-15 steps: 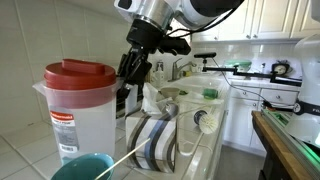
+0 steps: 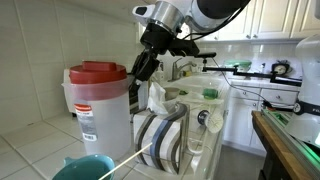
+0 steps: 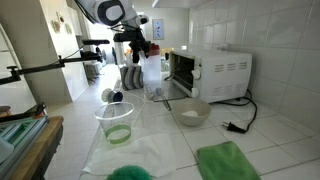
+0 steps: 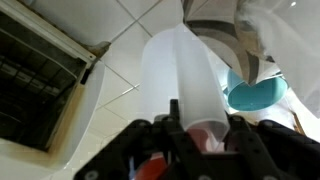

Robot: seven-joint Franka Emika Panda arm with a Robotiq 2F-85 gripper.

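A clear-white pitcher (image 2: 104, 122) with a red lid (image 2: 97, 72) stands upright at the left of exterior view 1, close to the tiled wall. My gripper (image 2: 134, 82) is at its right side, just below lid height. In the wrist view the pale handle (image 4: 198, 75) lies between the fingers, and the gripper is shut on it. Part of the red lid (image 4: 150, 168) shows beneath the fingers. Exterior view 2 has the pitcher (image 3: 152, 72) far back, just left of the toaster oven.
A teal mug (image 2: 88, 168) with a stick in it sits in front of the pitcher. Right of the pitcher stands a striped container (image 2: 160, 142) with white tissue (image 2: 158, 98). Exterior view 2 shows a clear tub (image 3: 118, 122), a bowl (image 3: 189, 113) and a green cloth (image 3: 226, 162).
In exterior view 1 the pitcher and my gripper have moved together to the right, with the pitcher's base now higher in view. The striped container has shifted a little to the right.
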